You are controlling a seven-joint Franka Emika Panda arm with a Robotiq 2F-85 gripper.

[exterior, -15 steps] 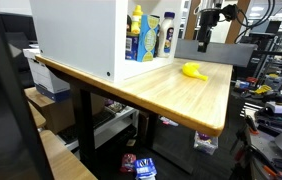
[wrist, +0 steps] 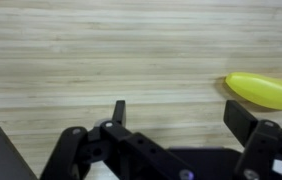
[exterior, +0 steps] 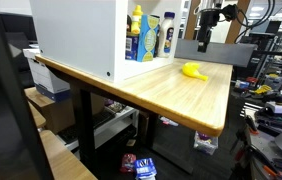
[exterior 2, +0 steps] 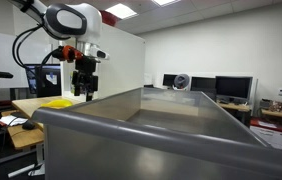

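A yellow banana-like object point(wrist: 266, 91) lies on the light wooden tabletop point(wrist: 101, 60), at the right of the wrist view and partly cut off by its edge. The same yellow object point(exterior: 193, 71) shows near the far end of the table in the first exterior view, and point(exterior 2: 56, 103) in the second. My gripper is open, its two dark fingers wide apart, with only bare wood seen between them. It hangs above the table, off to one side of the yellow object and not touching it.
A large white box-like panel point(exterior: 91, 35) stands on the table. Beside it are a blue-and-yellow container point(exterior: 147, 38) and a white bottle point(exterior: 167, 33). A grey bin point(exterior 2: 171, 115) lies close by in the second exterior view. The table's near part is clear.
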